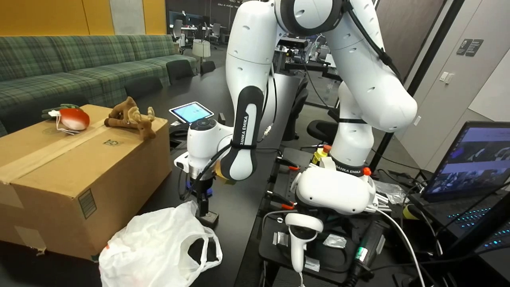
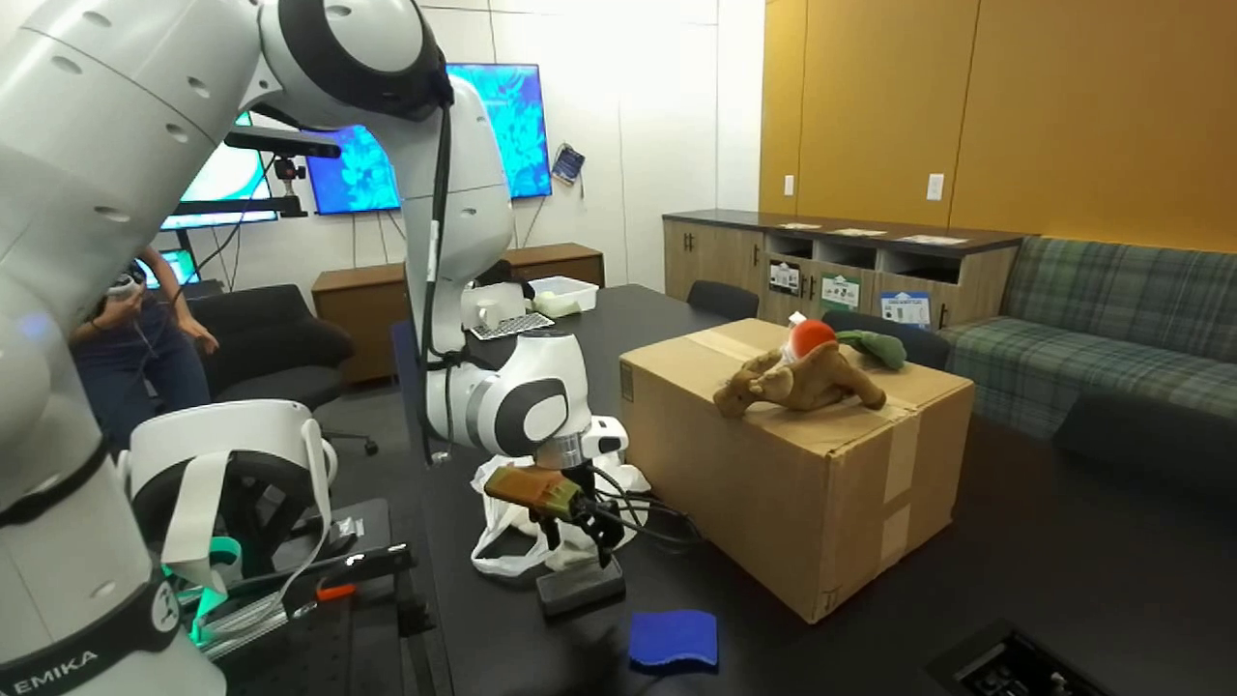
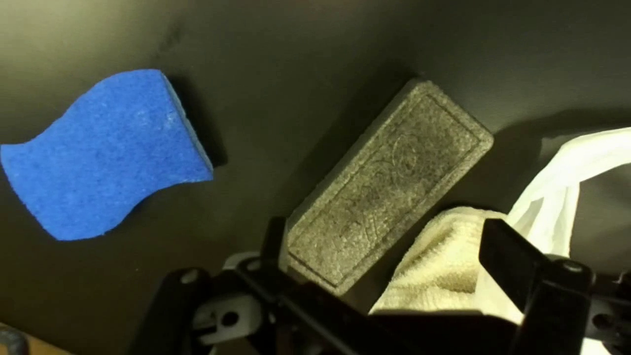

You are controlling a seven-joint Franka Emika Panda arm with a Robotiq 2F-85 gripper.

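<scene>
My gripper is open above a dark grey, eraser-like block (image 3: 387,183) on the black table. In the wrist view, the left fingertip overlaps the block's near end and the right one is over the bag; contact cannot be made out. A blue sponge (image 3: 106,157) lies apart from the block, to its left. On the right, a cream cloth (image 3: 440,260) shows at the opening of a white plastic bag (image 3: 556,195). Exterior view 1 shows the bag (image 1: 153,246) crumpled in front of my gripper (image 1: 203,208). From the other side, the block (image 2: 582,588) is just below the fingers.
A large cardboard box (image 2: 731,499) stands close beside the arm. On its top are a brown plush moose (image 2: 800,383) and a red-and-white toy (image 1: 74,119). Behind the arm lies a tablet (image 1: 191,112). Bare table (image 2: 1044,557) extends past the box.
</scene>
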